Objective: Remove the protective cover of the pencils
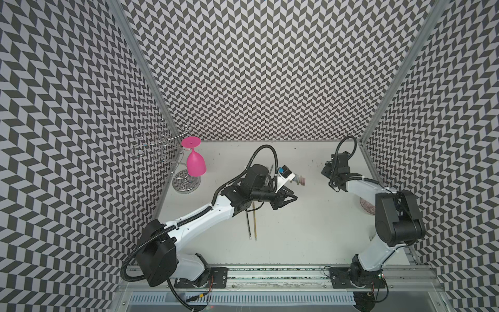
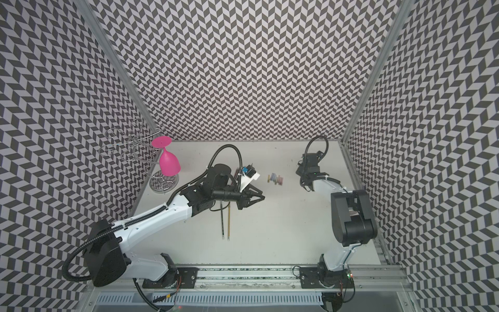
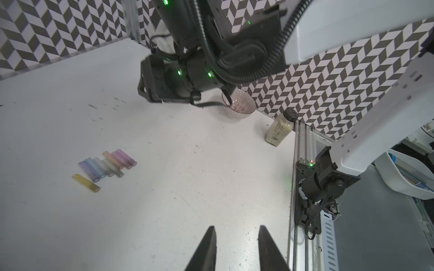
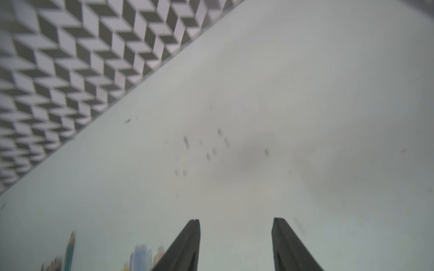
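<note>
Two pencils [image 2: 229,221] lie on the white table below my left arm, partly hidden by it; a teal pencil [image 4: 69,250] shows in the right wrist view. Small translucent coloured sleeves [image 3: 107,166] lie in a loose row near the middle, apart from those pencils. My left gripper hangs over the middle-left, part open, nothing between its fingers. My right gripper is back right of the sleeves, part open with nothing between its fingers; its view is blurred.
A pink goblet [image 1: 195,163] hangs on a wire rack [image 1: 182,184] at the left. A ribbed bowl [image 3: 239,108] and a jar with dark lid [image 3: 280,128] stand at the right edge. The front middle is mostly clear.
</note>
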